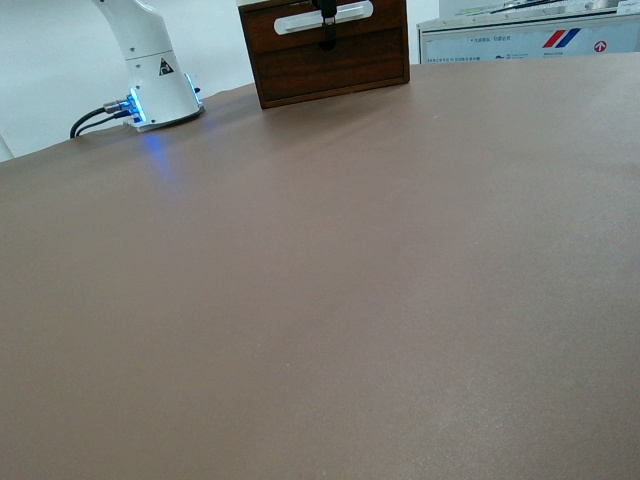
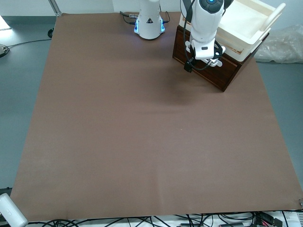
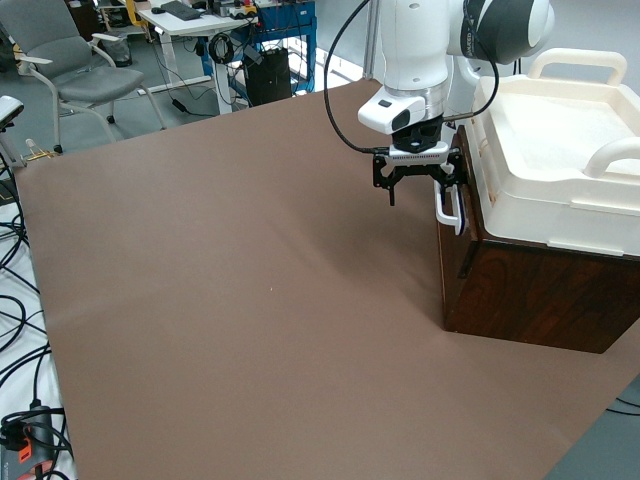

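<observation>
The white arm reaches down to a dark wooden drawer box [image 2: 227, 75], seen also in the top view [image 1: 325, 70] with a white horizontal handle. My black gripper [image 3: 415, 175] is at the front of this box, by the handle; in the top view its dark tip [image 1: 328, 30] overlaps the handle's middle. Whether its fingers are shut on the handle or apart from it I cannot tell. A white plastic bin [image 3: 555, 150] with handles sits on top of the box.
The brown table [image 2: 151, 132] is otherwise bare. The white robot base [image 2: 149, 23] stands at the back edge with cables. Cables and equipment [image 2: 265, 220] lie beyond the table's edge.
</observation>
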